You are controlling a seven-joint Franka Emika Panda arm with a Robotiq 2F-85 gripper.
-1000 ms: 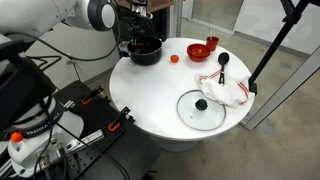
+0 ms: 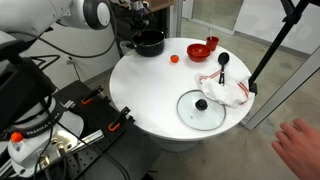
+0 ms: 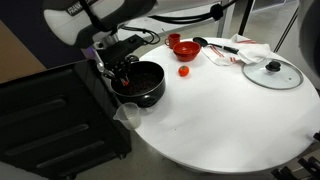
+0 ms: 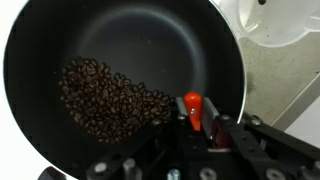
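Inside the black pot (image 4: 145, 45), seen from above in the wrist view, dark brown coffee beans (image 4: 108, 100) lie gathered to one side of the bottom. My gripper is over the pot, shut on a small red object (image 4: 193, 103); its full shape is hidden by the fingers. Exterior view 2 has the pot (image 3: 150, 97) at the table's left edge, with the gripper (image 3: 122, 82) over its opening. A clear plastic cup (image 3: 128, 116) is right beside the pot, and its rim and handle (image 4: 232, 15) show at the wrist view's top right.
A red tomato (image 2: 175, 58), red bowl (image 2: 198, 52) and red cup (image 2: 212, 43) stand right of the pot. Farther right, a black ladle (image 2: 223, 62) rests on a white cloth (image 2: 228, 86). A glass lid (image 2: 201, 110) lies near the front. The table's middle is clear.
The arm and gripper have risen and shifted a little left over the pot. The pot has shifted toward the back; the other things on the table look unmoved.
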